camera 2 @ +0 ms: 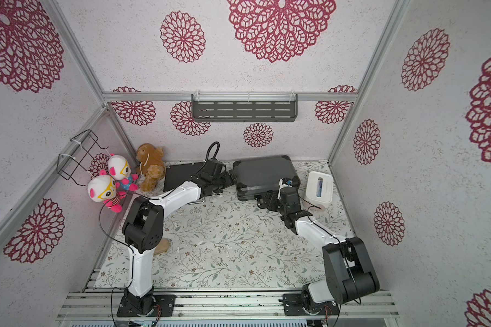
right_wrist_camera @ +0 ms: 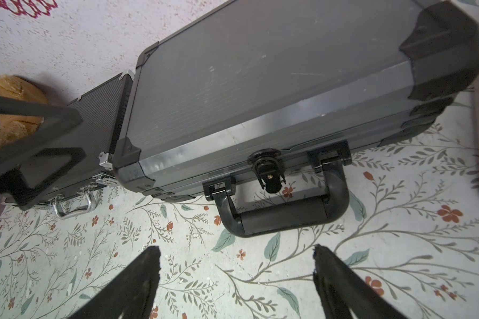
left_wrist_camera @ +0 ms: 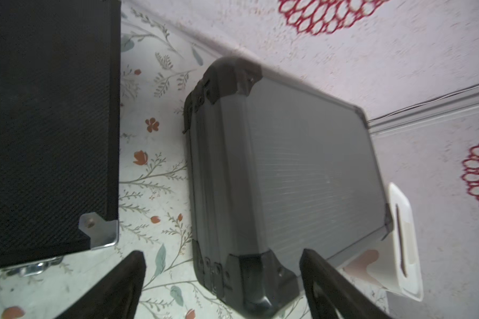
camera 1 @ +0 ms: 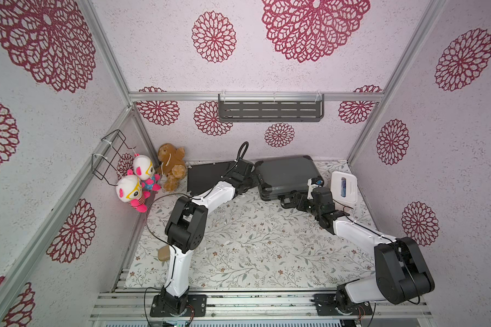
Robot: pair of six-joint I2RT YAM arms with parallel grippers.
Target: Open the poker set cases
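Note:
A dark grey case [camera 1: 289, 174] with rounded metal edges lies shut on the table at the back right. In the right wrist view its black handle [right_wrist_camera: 284, 217] points forward, with a round latch [right_wrist_camera: 267, 166] between the handle mounts. My right gripper stands open in front of that handle, apart from it, its gap empty. A flatter black case [left_wrist_camera: 42, 127] with silver corners lies shut to the left, its metal handle [right_wrist_camera: 74, 207] at the front. Between and above the two cases is my left gripper, open and empty; the left arm partly covers the black case from above.
A white container [camera 1: 344, 188] with a blue item stands right of the grey case. A brown teddy bear [camera 1: 172, 166] and pink-and-white plush toys [camera 1: 133, 185] sit at the left. Overhead hangs a grey shelf [camera 1: 271, 110]. The table's front and middle are clear except for a tan object at the front left.

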